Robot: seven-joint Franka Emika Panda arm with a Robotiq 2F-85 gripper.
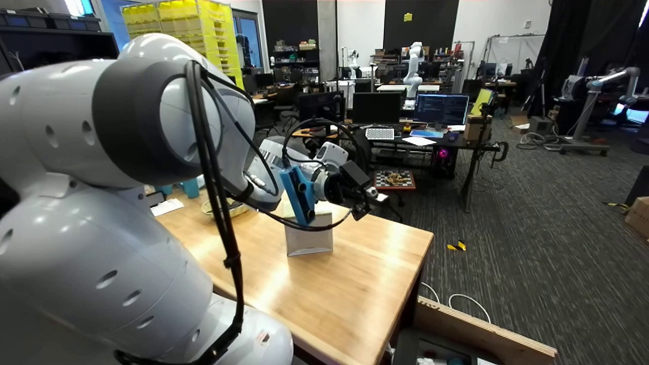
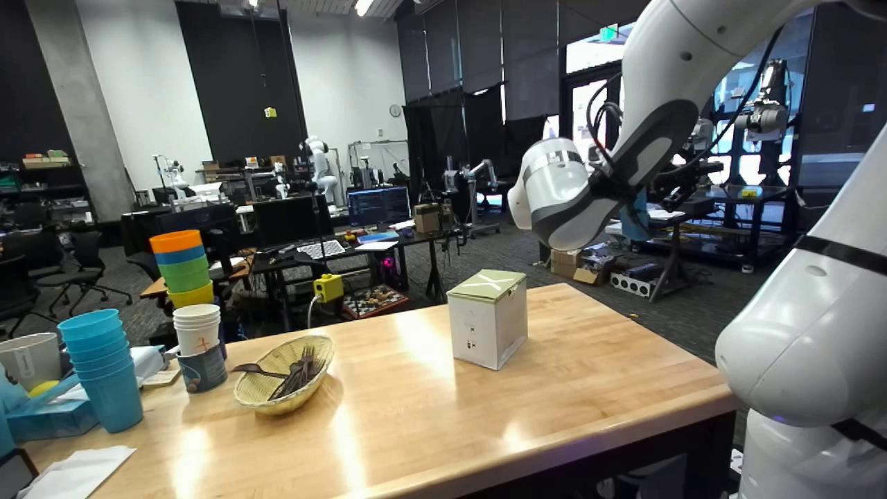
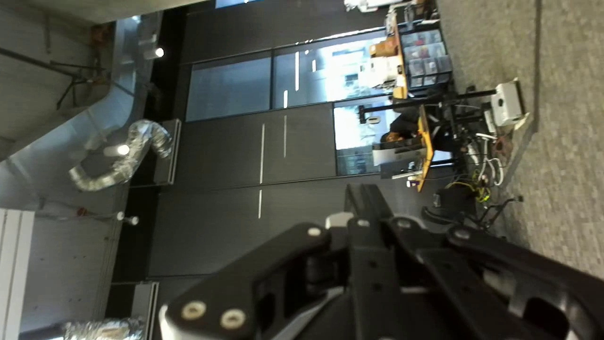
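My gripper juts into the lower part of the wrist view with its two black fingers pressed together; nothing shows between them. In exterior view 1 it hangs high over the far side of the table, the gripper (image 1: 372, 207) pointing outward to the right. A white box (image 2: 490, 320) with a pale green top stands upright on the wooden table (image 2: 399, 432). From exterior view 1 the arm covers part of that box (image 1: 309, 241). The gripper is above the box and apart from it.
A yellow basket (image 2: 270, 406) with dark forks lies left of the box. Stacked blue cups (image 2: 116, 391), white cups (image 2: 198, 331) and multicolored cups (image 2: 181, 266) stand at the table's left end. Right of the box the tabletop is bare.
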